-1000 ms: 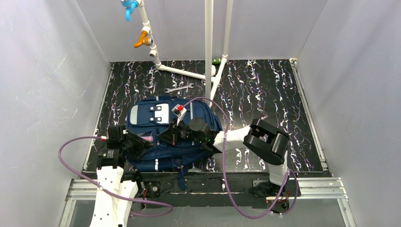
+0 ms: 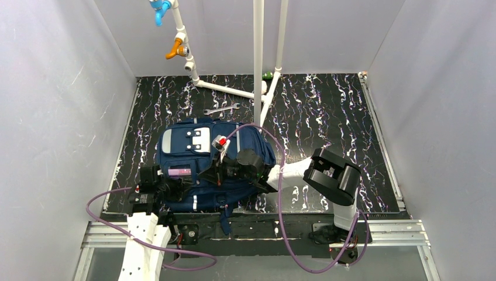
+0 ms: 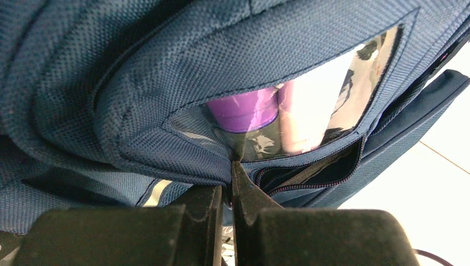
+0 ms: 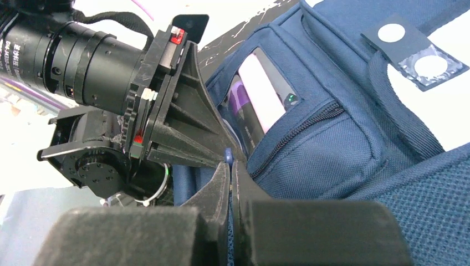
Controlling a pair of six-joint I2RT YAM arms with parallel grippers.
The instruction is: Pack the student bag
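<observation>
The navy student bag [image 2: 169, 149] lies on the black marbled table. Through the clear window of its front pocket show a purple-capped marker [image 4: 249, 116] and a pale pink item [image 4: 261, 91]. Beneath that window, in the left wrist view, a zipped slot [image 3: 310, 172] gapes partly open. My left gripper is shut on a fold of the bag's fabric at the slot's end. Close beside it, my right gripper is shut, with a small blue tab [image 4: 228, 156] at its fingertips; whether this is a zip pull cannot be told.
White pipes with a blue tap [image 2: 159, 12] and an orange tap [image 2: 176, 48] stand behind the bag. A wrench [image 2: 222, 109] lies at the back. The table's right side is clear. Purple cables hang around both arms.
My left gripper has shifted towards the front and slightly right along the bag, uncovering more of the pocket window. The right gripper has moved slightly right and forward.
</observation>
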